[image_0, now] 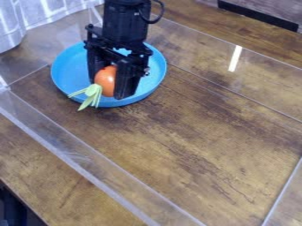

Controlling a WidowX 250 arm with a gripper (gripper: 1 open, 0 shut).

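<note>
The black gripper (116, 71) reaches down from the top over a blue round dish (71, 71) on the left side of the wooden surface. It is shut on an orange toy carrot (108, 81) with pale green leaves, which is held inside the dish's outline, toward its front. The gripper hides part of the carrot and of the dish.
The wooden surface (200, 141) is bare to the right and front. Clear strips or edging run along its left and right sides. A pale grey-and-white patterned cloth hangs at the top left.
</note>
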